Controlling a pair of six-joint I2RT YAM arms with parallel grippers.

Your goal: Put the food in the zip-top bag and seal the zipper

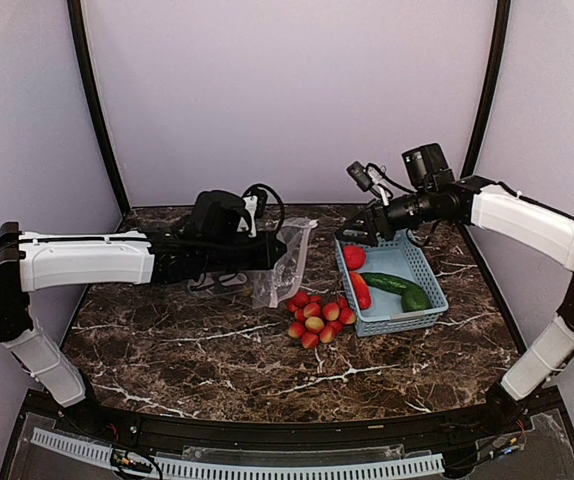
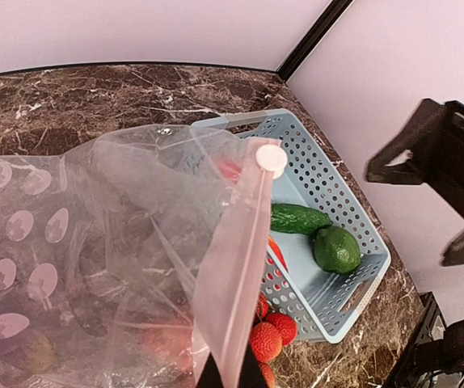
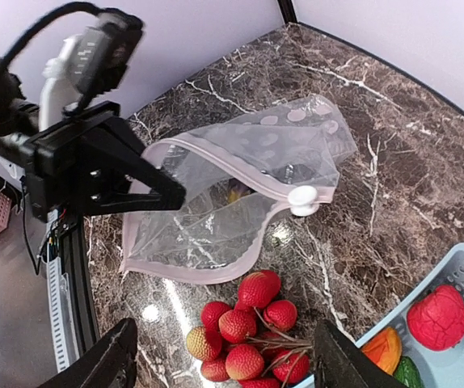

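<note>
A clear zip bag (image 3: 191,242) with a pink zipper edge and white slider (image 3: 302,198) lies open on the marble. My left gripper (image 1: 272,250) is shut at the bag's upper edge, the pink rim running up from its fingertips in the left wrist view; what is between them is hard to make out. A pile of lychee-like red fruit (image 3: 240,339) lies just outside the bag's mouth. My right gripper (image 1: 357,230) hangs open above the crate's back-left, nothing between its fingers. The blue crate (image 1: 412,318) holds a red round item (image 3: 437,317), an orange-red pepper, a cucumber and a green round vegetable (image 2: 336,248).
The table's front (image 1: 217,370) is clear marble. Walls bound the back and both sides. The crate takes up the right middle of the table, close beside the fruit pile.
</note>
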